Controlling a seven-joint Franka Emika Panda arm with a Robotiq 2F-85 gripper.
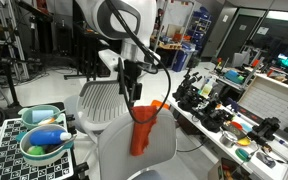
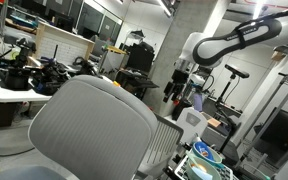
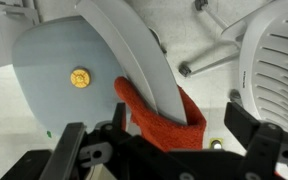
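Observation:
A red-orange cloth (image 1: 141, 132) hangs over the top of a grey chair's backrest (image 1: 114, 150). My gripper (image 1: 130, 98) is above that top edge, close to the cloth. In the wrist view the cloth (image 3: 166, 128) lies across the backrest's curved rim (image 3: 144, 55), between and below the widely spread fingers of my gripper. Nothing is held: the fingers stand open. From the second exterior view, my gripper (image 2: 171, 97) appears beyond the chair back (image 2: 94, 125), which hides most of the cloth.
Green-rimmed bowls (image 1: 29, 143) with coloured items stand left of the chair. A second, slatted chair (image 1: 102, 100) is behind it. On the seat lies a round yellow object (image 3: 80, 77). A cluttered bench (image 1: 209, 110) runs along the right.

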